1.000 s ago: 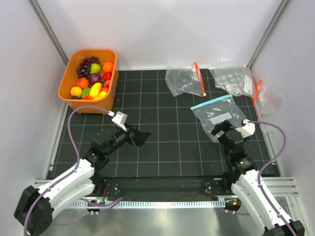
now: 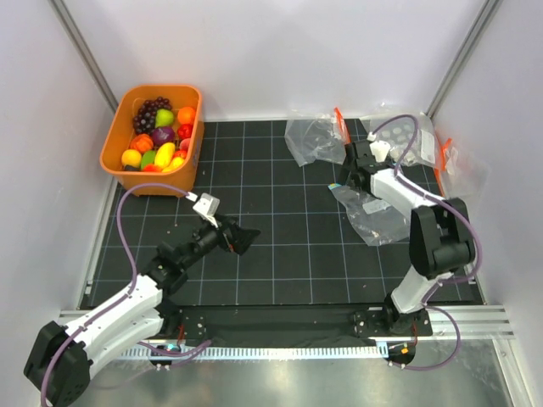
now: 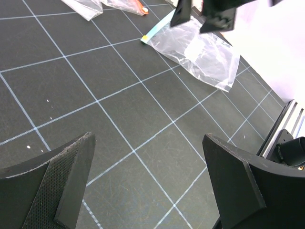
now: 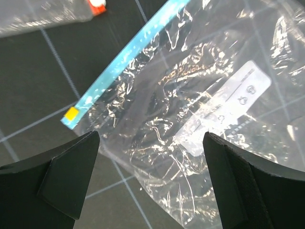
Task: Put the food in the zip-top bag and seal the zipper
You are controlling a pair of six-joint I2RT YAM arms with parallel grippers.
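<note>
A clear zip bag with a blue top (image 2: 372, 220) lies flat on the black grid mat; the right wrist view shows its blue zipper strip (image 4: 119, 64) and white label (image 4: 224, 107). My right gripper (image 2: 356, 165) is open above the bag's blue-strip side, partly covering it in the top view, with nothing between its fingers. My left gripper (image 2: 242, 237) is open over the mat at the left of centre, empty. The food, assorted fruit (image 2: 161, 137), fills an orange bin (image 2: 119, 119) at the back left.
Several other clear bags with orange zippers lie along the back (image 2: 314, 136) and right (image 2: 461, 170). The middle and front of the mat (image 2: 280, 246) are clear. White walls enclose the back and sides.
My right arm has swung up and back from the front right to above the blue-topped bag. The left arm and the bin have stayed put.
</note>
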